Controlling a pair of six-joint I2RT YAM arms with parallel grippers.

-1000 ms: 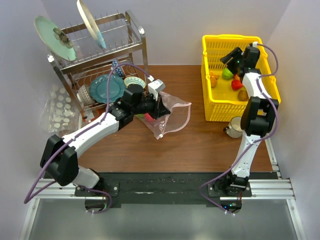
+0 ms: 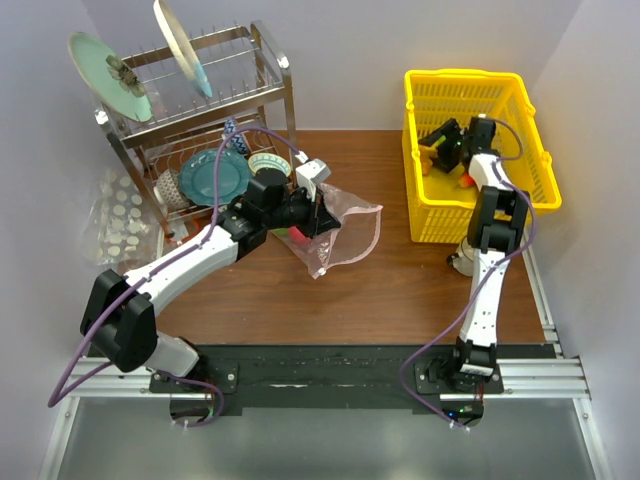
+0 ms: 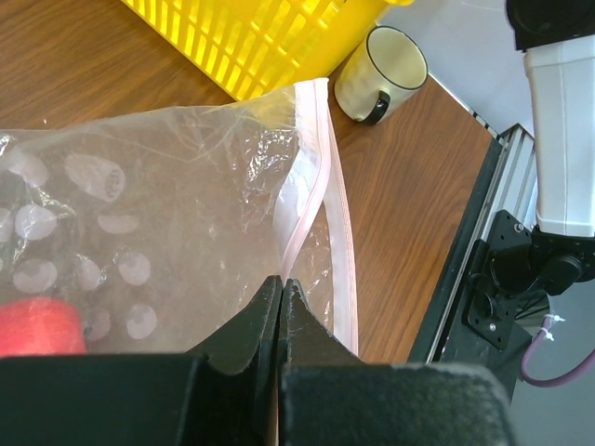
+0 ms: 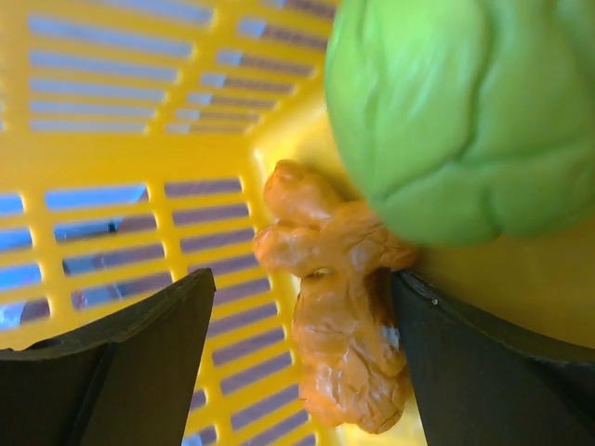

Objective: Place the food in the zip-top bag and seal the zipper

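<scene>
A clear zip top bag lies on the wooden table with its mouth spread toward the right. My left gripper is shut on the bag's zipper edge. Inside the bag shows a red food piece. Over in the yellow basket, my right gripper is open and lowered. Between its fingers is an orange-brown ginger-like food piece, close to the right finger; whether they touch I cannot tell. A green food piece sits just above it in the right wrist view.
Beside the basket's front stands a mug. A dish rack with plates fills the back left. Bare table shows in front and between bag and basket.
My right gripper has moved left and down into the basket, over the orange-brown food, now covering the green piece from above. The left arm and bag have not moved.
</scene>
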